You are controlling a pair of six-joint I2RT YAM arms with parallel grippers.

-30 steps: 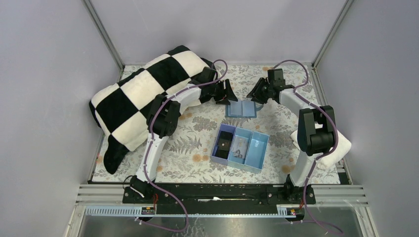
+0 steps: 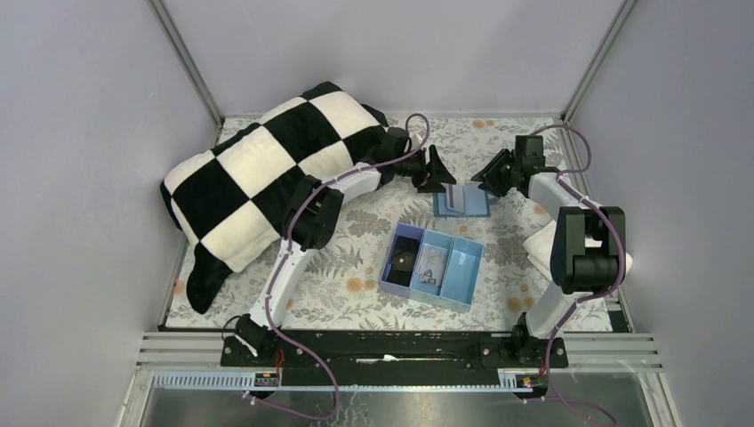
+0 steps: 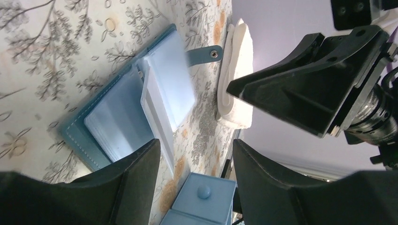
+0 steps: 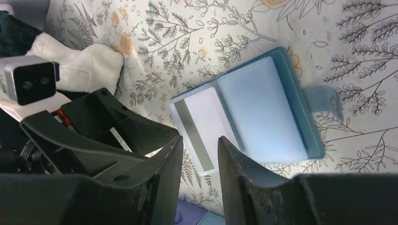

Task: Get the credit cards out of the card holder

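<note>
The blue card holder (image 2: 461, 213) lies unfolded on the cloth at the back, its snap strap (image 3: 204, 55) sticking out. In the left wrist view, a thin white leaf (image 3: 158, 117) rises tilted from the holder's fold. From the right wrist view, a white card face with a grey stripe (image 4: 198, 136) shows on one side and a pale blue leaf (image 4: 263, 108) on the other. My left gripper hovers over the holder, its fingers parted, with no clear grip on the leaf. Above the opposite side, my right gripper is open and empty.
A three-part blue and purple box (image 2: 433, 307) stands in front of the holder, with a dark item and a clear item inside. A checkered cushion (image 2: 267, 169) fills the left; a white folded cloth (image 2: 540, 247) lies at right.
The holder and both grippers have shifted to the right. A leaf that lay spread a second ago is now partly raised; the card's grey stripe now shows.
</note>
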